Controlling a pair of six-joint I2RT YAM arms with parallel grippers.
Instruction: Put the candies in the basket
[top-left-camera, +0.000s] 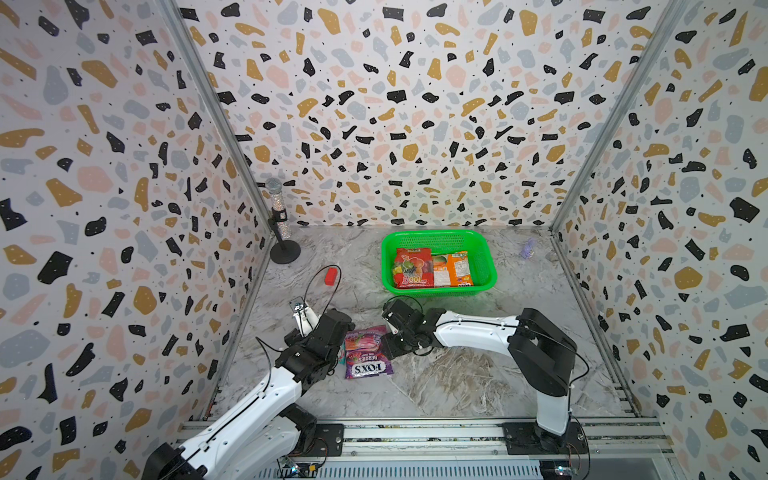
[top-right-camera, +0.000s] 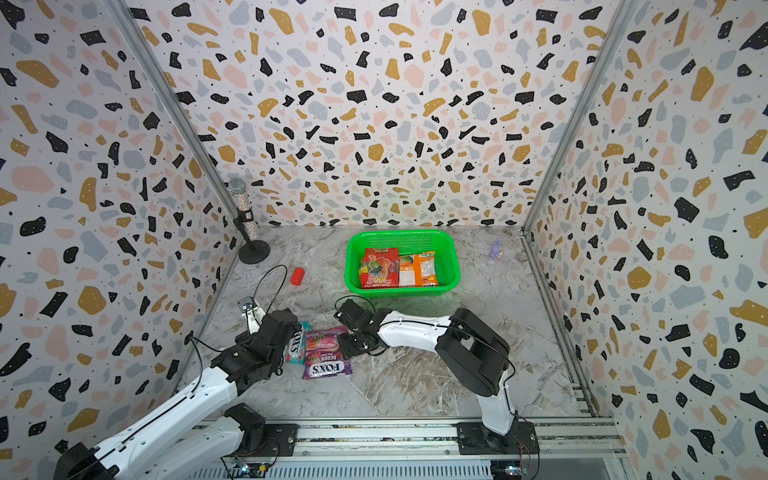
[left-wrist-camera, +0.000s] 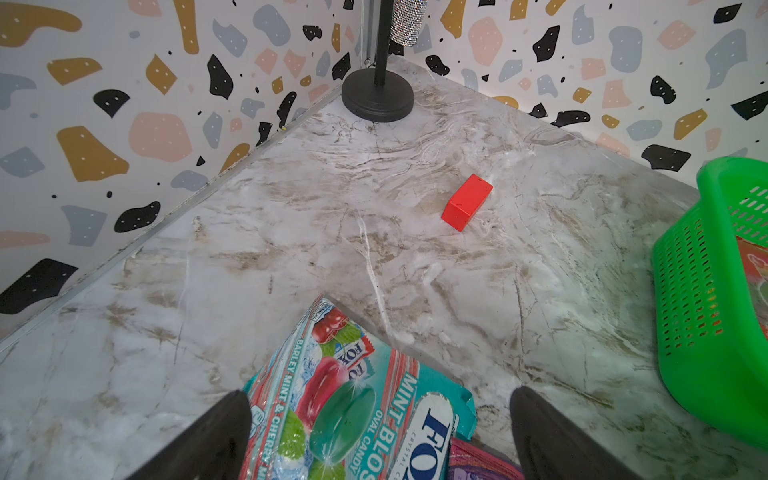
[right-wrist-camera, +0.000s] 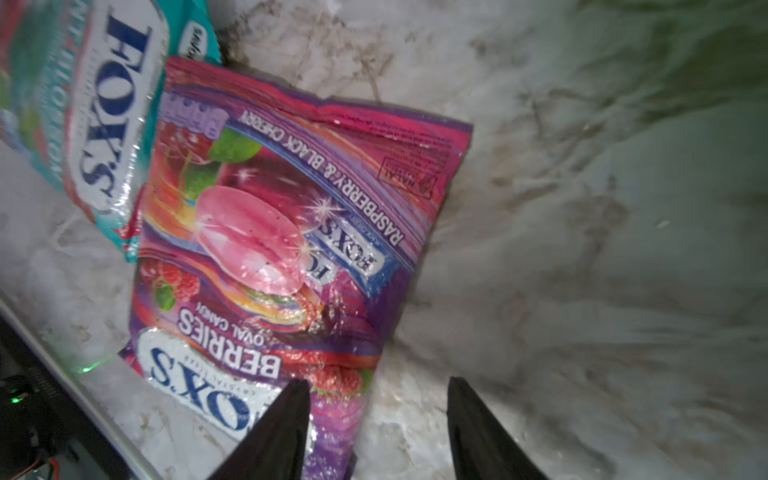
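Observation:
A purple berry candy bag lies flat on the table. In the right wrist view my right gripper stands part open above its lower right edge, one finger overlapping the bag and the other over bare table. Left of it, touching, is a teal mint candy bag; the top left view hides most of it under my left arm. My left gripper is wide open, its fingers apart on either side of the teal bag in view. The green basket holds a red bag and an orange bag.
A small red block lies behind the left gripper. At the back left corner stands a lamp-like post on a black base. A purplish clear object sits right of the basket. Table at the front centre is clear.

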